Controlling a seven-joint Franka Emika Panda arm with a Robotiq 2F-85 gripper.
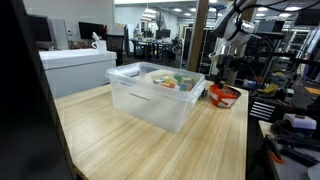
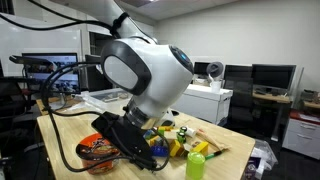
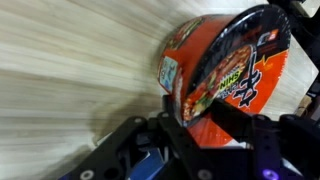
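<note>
An orange-red round container (image 1: pixel 224 97) sits at the far right end of the table, past the clear bin. My gripper (image 1: pixel 222 82) is low over it, small and dark in this view. In the wrist view, the container's curved orange side (image 3: pixel 262 82), with black and white printing, fills the upper right, close against the gripper. My fingers blur into the dark area there, and how far apart they stand is unclear. From the second exterior view, the orange container (image 2: pixel 98 148) shows at left, partly behind the arm and its cables.
A clear plastic bin (image 1: pixel 155 98) with several coloured items stands mid-table. A green can (image 2: pixel 195 165) is to the right of the arm, beside yellow items (image 2: pixel 177 149). The near wooden tabletop (image 1: pixel 130 145) is bare.
</note>
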